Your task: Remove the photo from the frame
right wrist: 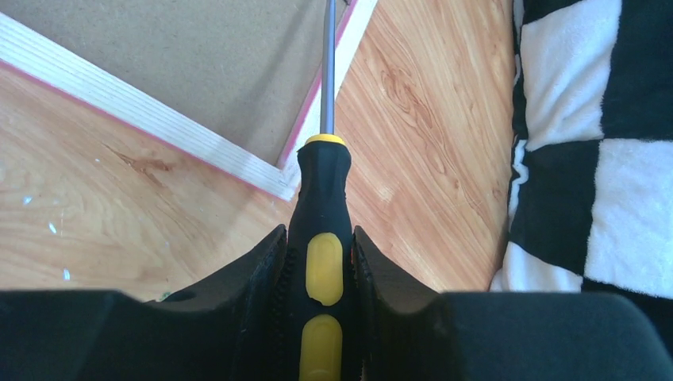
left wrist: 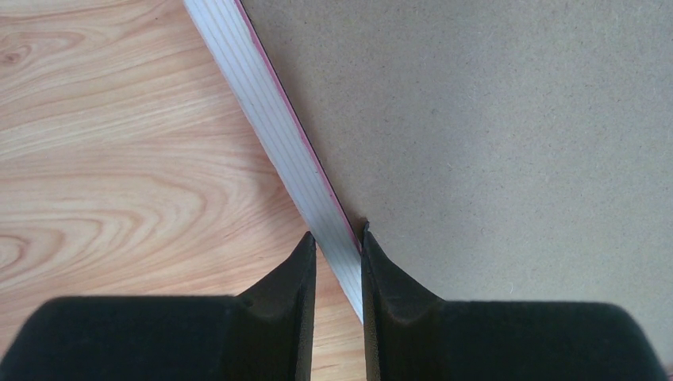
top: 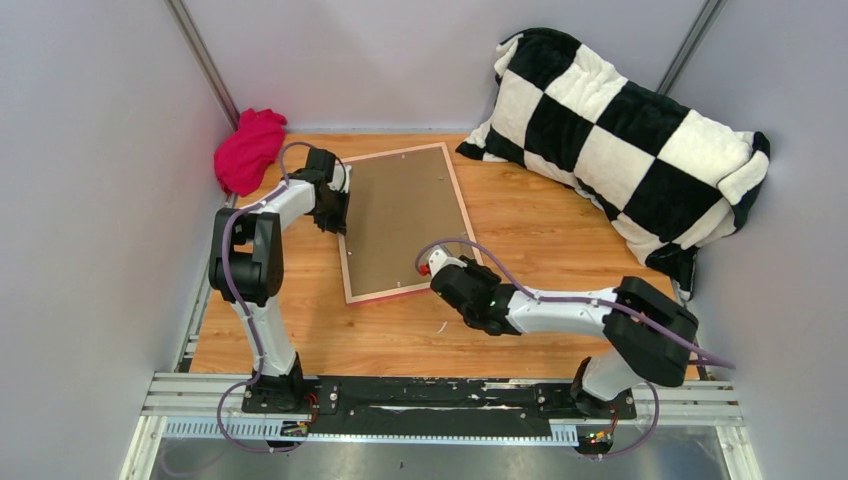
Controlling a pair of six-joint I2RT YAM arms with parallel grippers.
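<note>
A rectangular frame (top: 350,270) lies back up on the wood table, its brown backing board (top: 400,205) showing. My left gripper is shut on the frame's left edge, its pale rim (left wrist: 270,111) between the fingertips. My right gripper grips a black and yellow screwdriver (right wrist: 324,266), whose shaft reaches over the backing board near the frame's near right corner. The screwdriver's tip is at the top edge of the right wrist view, by a small metal tab. No photo is visible.
A checkered pillow (top: 620,150) fills the back right, and a red cloth (top: 250,150) lies at the back left. Bare table (top: 560,250) shows right of the frame and in front of it. Walls border the sides and back.
</note>
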